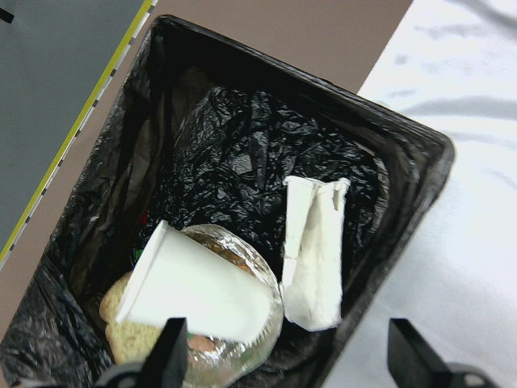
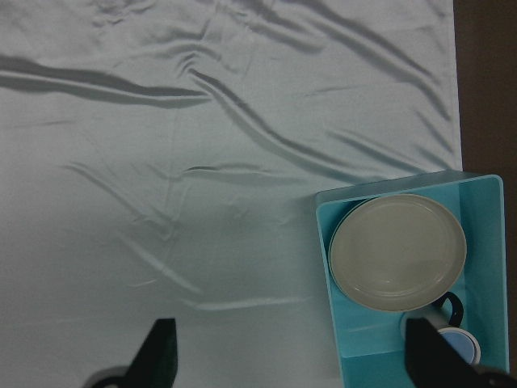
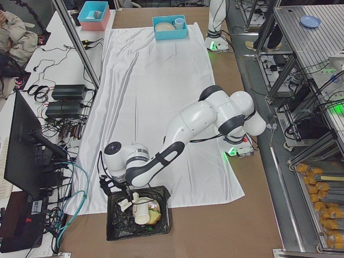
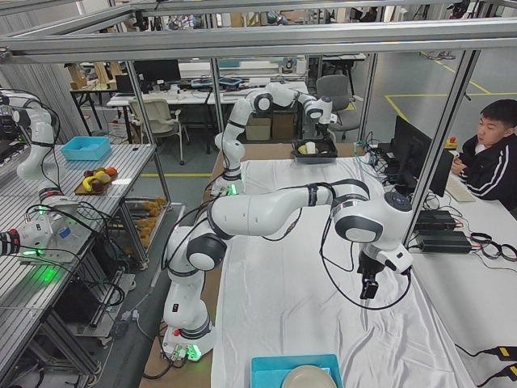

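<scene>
A black bin with a liner holds a white paper cup, a foil dish with bread, and a white crumpled paper piece. My left gripper is open over the bin, nothing seen between its fingers. At the other end of the cloth, my right gripper hangs open and empty near a blue tub holding plates and a mug.
The white cloth between bin and tub is clear. Metal frame posts stand at the sides, with monitors and cables along one side.
</scene>
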